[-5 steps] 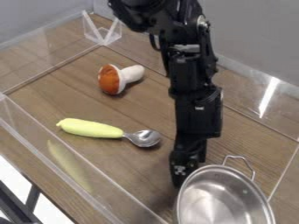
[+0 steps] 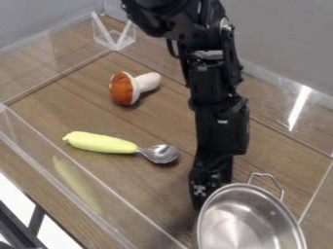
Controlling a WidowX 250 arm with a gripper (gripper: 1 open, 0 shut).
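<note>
My black gripper (image 2: pixel 208 183) reaches down to the wooden surface, its fingertips low beside the left rim of a steel pot (image 2: pixel 247 224) with a wire handle, which sits at the bottom right, partly out of frame. The fingers are dark and partly hidden, so their spacing is hard to see. A spoon (image 2: pixel 101 143) with a pale yellow handle and steel bowl lies to the left of the gripper. Farther back lies an orange-and-white object (image 2: pixel 125 88), on its side.
The wooden table (image 2: pixel 72 102) is bordered by clear panels and grey walls. A white wire-like holder (image 2: pixel 113 34) stands at the back left. Bare wood lies between the spoon and the orange-and-white object, and to the right of the arm.
</note>
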